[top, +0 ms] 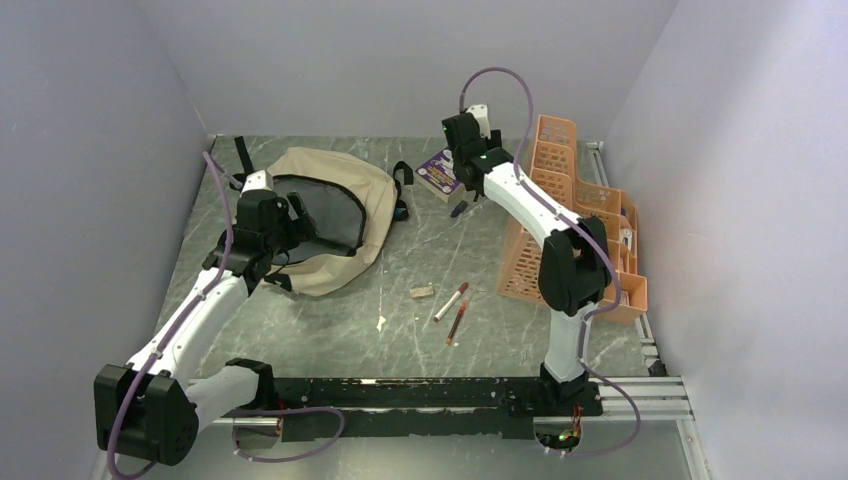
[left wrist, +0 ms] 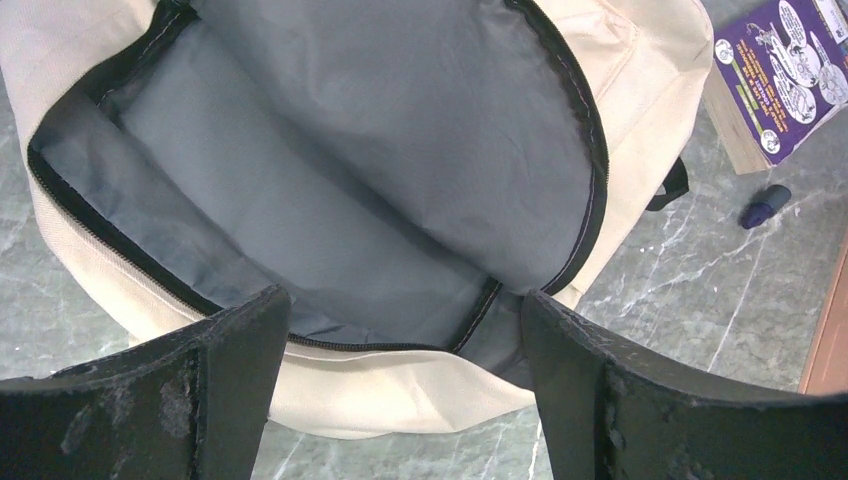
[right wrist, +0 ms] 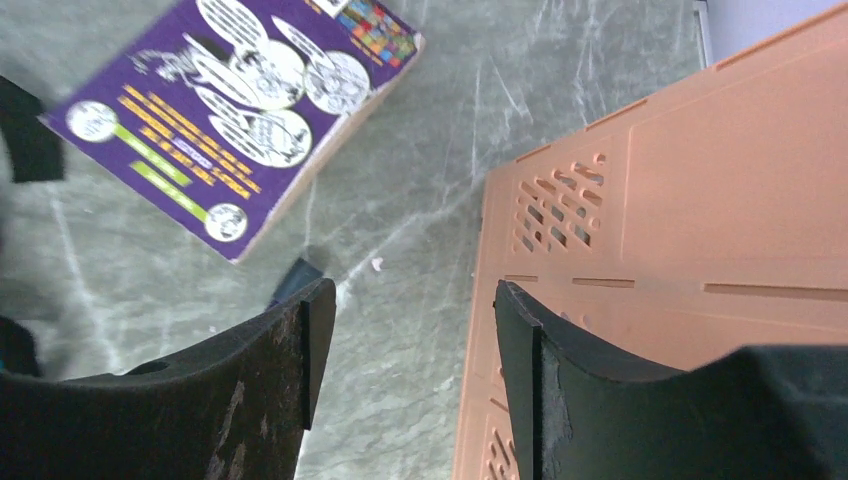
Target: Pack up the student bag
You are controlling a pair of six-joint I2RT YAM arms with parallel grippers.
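A beige bag [top: 370, 230] lies open at the left, its grey lining showing. My left gripper hangs open above it, nothing between its fingers. My right gripper is open and empty, high beside the orange organizer [right wrist: 700, 220]. Beyond it a purple boxed book [right wrist: 230, 110] lies flat on the table, with a small dark marker or cap [right wrist: 295, 283] near it, partly hidden by a finger.
At the front middle lie a pale small block [top: 421, 292], a red-capped pen [top: 450, 302] and a dark red pencil-like item [top: 456, 325]. The organizer fills the right; the grey table [top: 390, 340] is clear around the loose items.
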